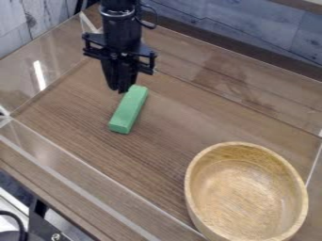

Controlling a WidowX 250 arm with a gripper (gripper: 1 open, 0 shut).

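Note:
A green rectangular block (128, 109) lies flat on the wooden table, left of centre. My black gripper (120, 81) hangs just above and behind the block's far end; whether its fingers are open or shut cannot be made out. A large tan round bowl (246, 193) stands at the front right.
The wooden table (214, 104) is clear between the block and the right side. A wall runs along the back, and black cables lie at the lower left edge.

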